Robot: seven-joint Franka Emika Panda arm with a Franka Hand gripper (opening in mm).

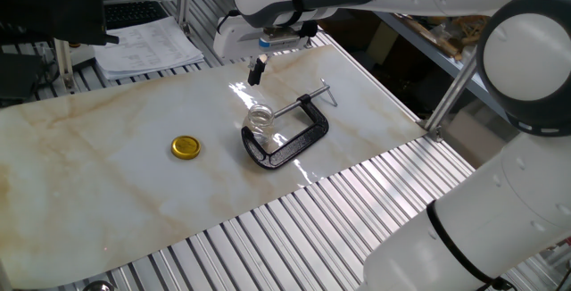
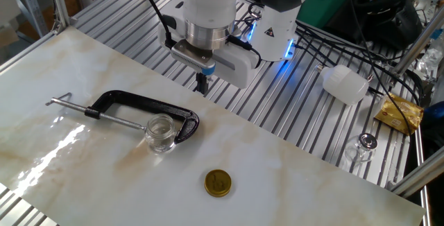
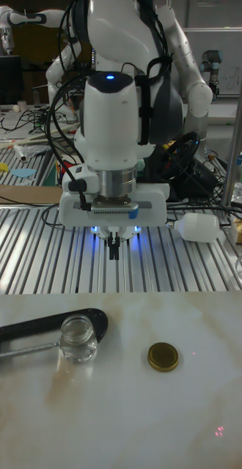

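A clear glass jar (image 2: 161,133) stands open-topped on the marbled board, held in a black C-clamp (image 1: 287,151) whose screw bar (image 2: 114,119) reaches the jar's side. Off to one side, a round gold lid (image 3: 163,357) lies flat and apart from the jar. My gripper (image 3: 114,257) hangs above the board's robot-side edge, pointing down, clear of jar and lid. Its dark fingers (image 2: 201,82) are together in the third exterior view, with nothing visible between them.
Papers (image 1: 148,51) lie at the back left in the first exterior view. On the slatted table are a white bulb-shaped object (image 2: 345,84), a yellow packet (image 2: 399,114) and a small glass container (image 2: 361,148). The board around the lid is free.
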